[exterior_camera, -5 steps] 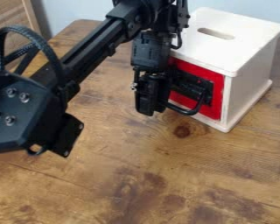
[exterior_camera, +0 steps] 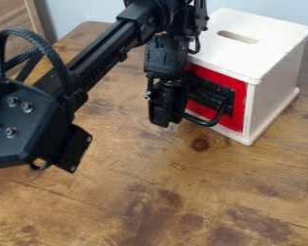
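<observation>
A white box (exterior_camera: 269,67) with a slot in its top stands at the upper right, with a red front panel (exterior_camera: 234,123). My black gripper (exterior_camera: 169,104) hangs directly in front of that panel, at its left part, pointing down near the wooden table. Black hardware and a cable lie across the red panel beside it. Whether the fingers are open or shut, or hold anything, I cannot tell.
The wooden table (exterior_camera: 143,202) is clear in the foreground and to the left of the box. The arm's black links fill the upper left, and a pale wooden edge shows behind them.
</observation>
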